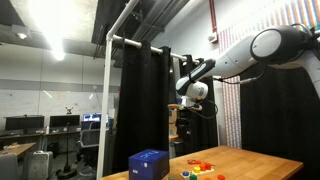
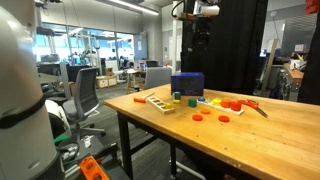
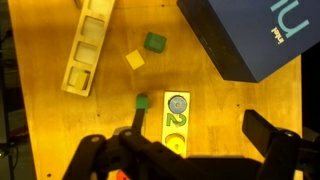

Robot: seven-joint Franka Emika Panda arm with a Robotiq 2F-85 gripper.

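My gripper is high above the wooden table (image 1: 250,163), its dark fingers wide apart and nothing held between them. In the wrist view a light strip marked "2 (image 3: 176,122)" lies below the gap, bearing a blue disc (image 3: 178,104) and a yellow disc (image 3: 176,143). Just left of it is a small green block (image 3: 142,101). Farther up lie a dark green block (image 3: 155,42) and a yellow square (image 3: 136,60). A wooden tray with compartments (image 3: 72,77) is at upper left. Exterior view 2 shows the gripper (image 2: 195,12) well clear of everything.
A dark blue box (image 3: 232,62) stands at the table's edge. Red discs (image 2: 224,119) and a pair of orange-handled scissors lie on the table. Its near right part is bare. Black curtains (image 1: 150,90) hang behind.
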